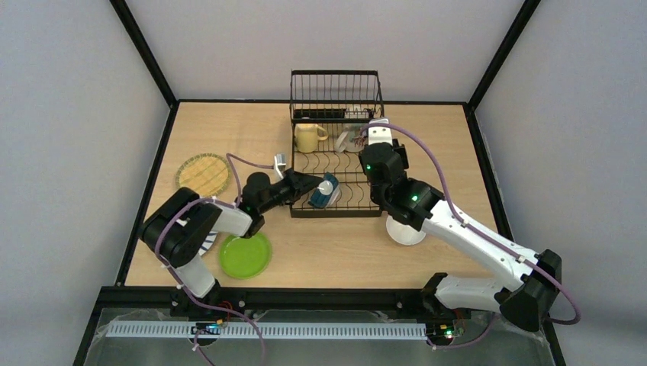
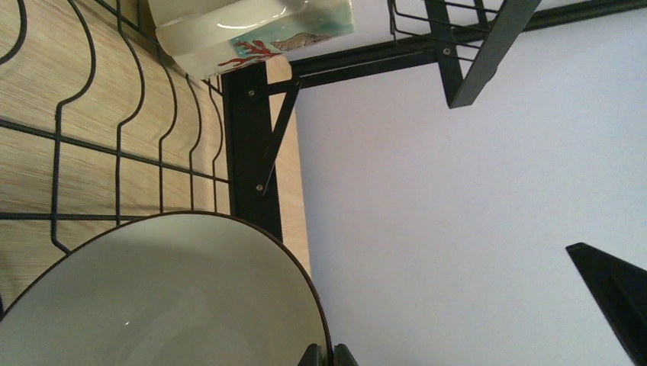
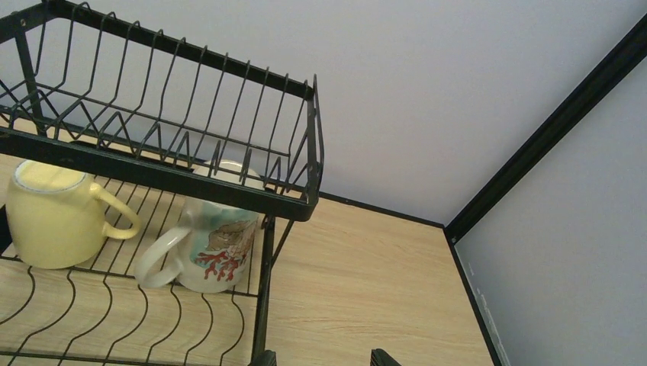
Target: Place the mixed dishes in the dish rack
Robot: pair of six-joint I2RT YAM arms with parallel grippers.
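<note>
My left gripper is shut on the rim of a bowl (image 2: 175, 297), whose pale inside and dark rim fill the lower left wrist view. From above, this bowl (image 1: 319, 200) is blue outside with a white base, tilted over the front of the black dish rack (image 1: 336, 214). Whether it touches the wires cannot be told. A yellow mug (image 3: 49, 221) and a white mug with a coral print (image 3: 225, 248) sit in the rack under its upper shelf. My right gripper stands open and empty, near the rack's right side.
On the left of the table lie a yellow patterned plate (image 1: 203, 174), a green plate (image 1: 245, 255) and a striped plate (image 1: 208, 241) partly under the left arm. A white bowl (image 1: 405, 232) sits beneath the right arm. Table right of the rack is bare.
</note>
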